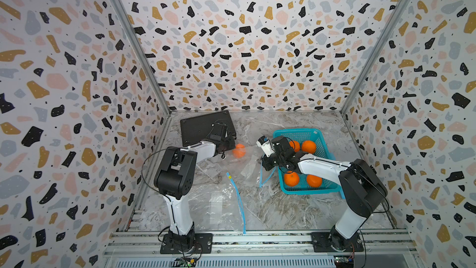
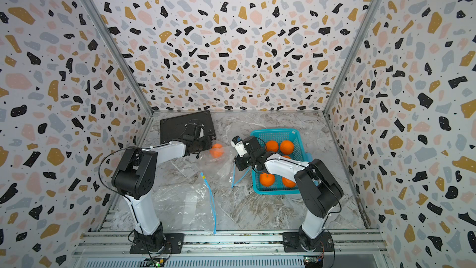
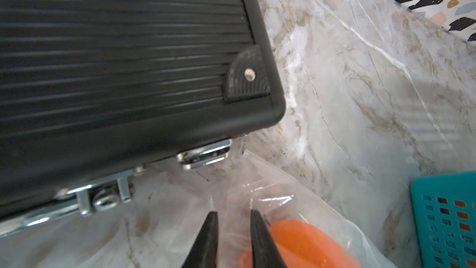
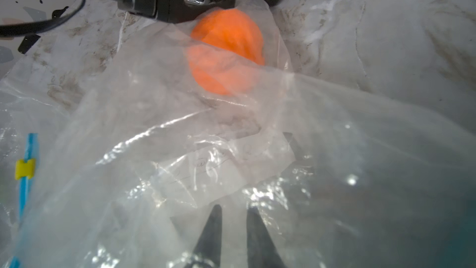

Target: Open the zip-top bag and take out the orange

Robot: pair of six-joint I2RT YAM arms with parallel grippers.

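An orange (image 4: 225, 37) lies inside a crumpled clear zip bag (image 4: 124, 94); the bag's blue zip edge shows by the basket in the top views. My left gripper hangs at the orange's left beside the black case, fingers a short way apart with bag film below or between them; whether it grips any is unclear. My right gripper is at the bag's right end, at the basket's edge, fingers a little apart among or behind the clear film, with nothing solid visible between them.
A black case (image 1: 198, 124) lies at the back left. A turquoise basket (image 1: 319, 136) of several oranges stands on the right. A flat clear bag (image 1: 198, 203) with a blue zip and yellow slider lies at the front left. The back middle is clear.
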